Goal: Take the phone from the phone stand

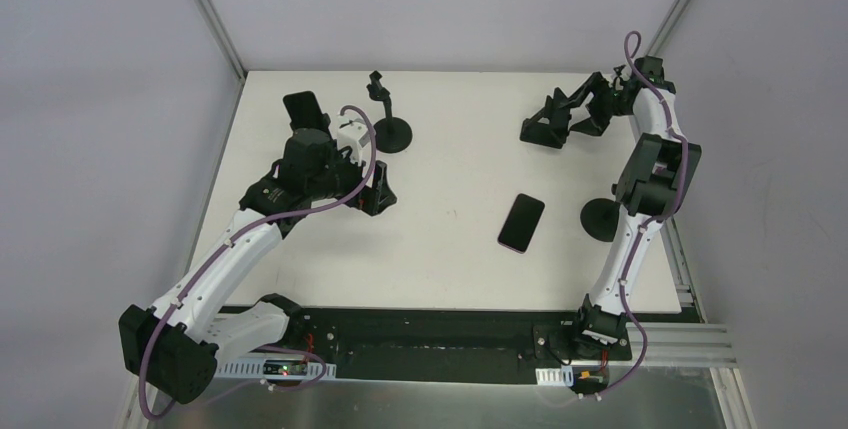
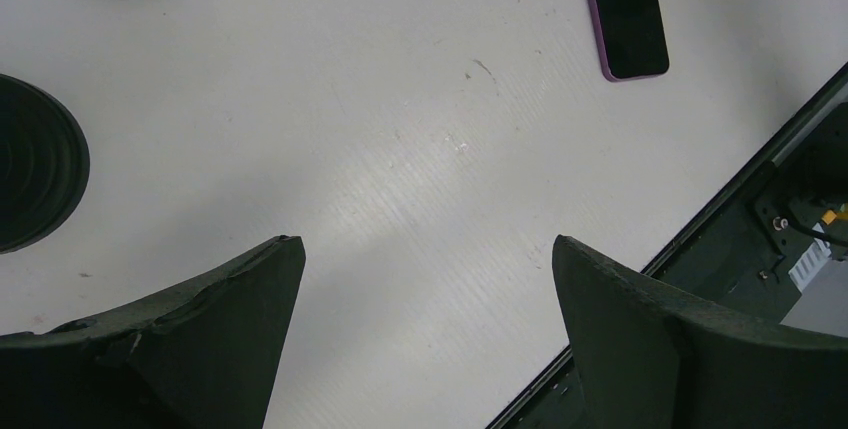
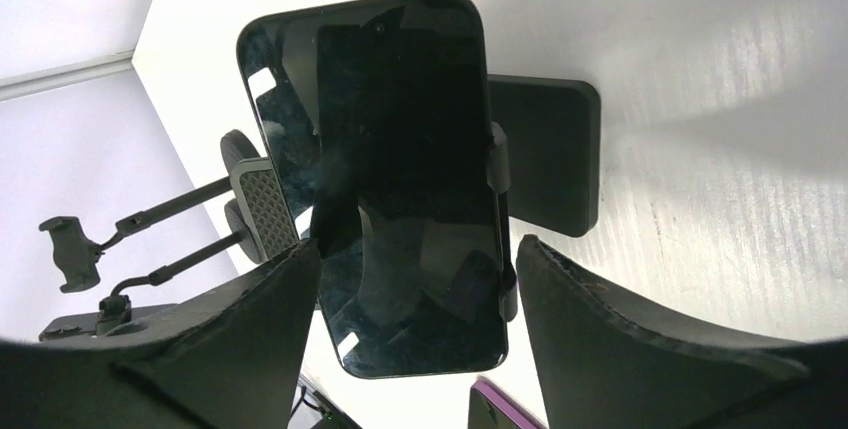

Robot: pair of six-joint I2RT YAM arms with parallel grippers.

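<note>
A black phone [image 3: 400,119] rests on a phone stand [image 3: 545,149] at the back right of the table [image 1: 450,179]. In the right wrist view my right gripper has its fingers on either side of the phone's lower part, part open; whether they touch it I cannot tell. From above, the stand and phone are partly hidden by that gripper. My left gripper hangs over the table's left part, open and empty.
Another phone [image 1: 521,222] lies flat in the right middle. A round-based stand [image 1: 393,133] stands at the back, another phone [image 1: 303,109] at the back left, and a round base [image 1: 599,219] at the right. The table's centre is clear.
</note>
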